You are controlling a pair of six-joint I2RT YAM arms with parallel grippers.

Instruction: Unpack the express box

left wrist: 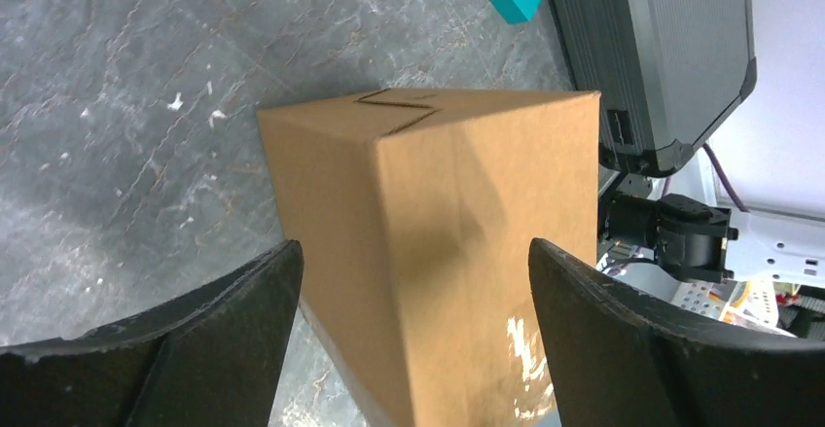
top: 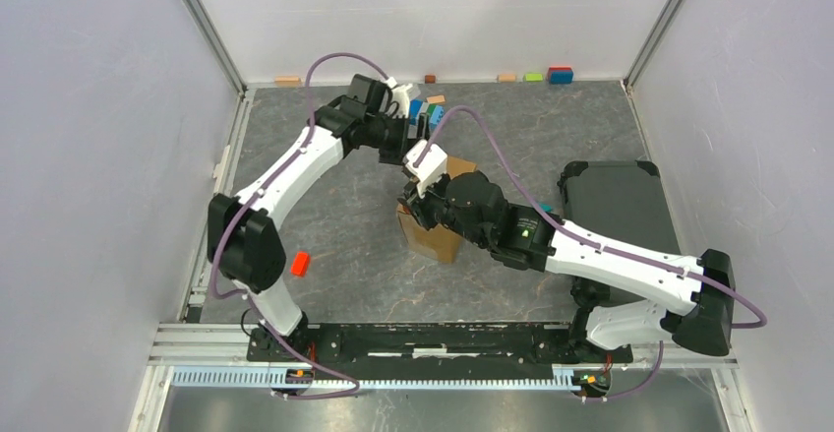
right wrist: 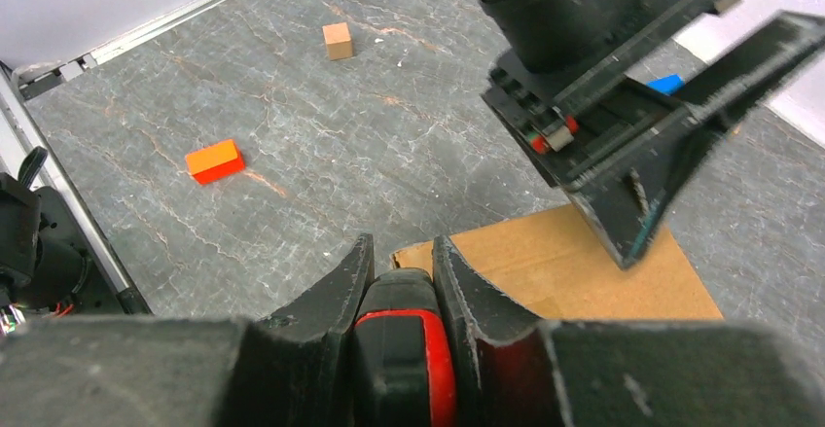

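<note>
A brown cardboard box [top: 433,240] stands mid-table, largely under both arms in the top view. In the left wrist view, my left gripper is open over the box's corner [left wrist: 467,232], its wide-apart fingers framing it. My right gripper is shut on a red-and-black object [right wrist: 409,369] at the box; in the right wrist view the box's top [right wrist: 555,262] lies just beyond it, with my left gripper's body above.
A dark case [top: 615,211] fills the right side. An orange-red block [top: 300,264] lies at left; blue blocks [top: 561,77] and other small blocks line the back edge. A teal piece [left wrist: 518,6] lies near the case.
</note>
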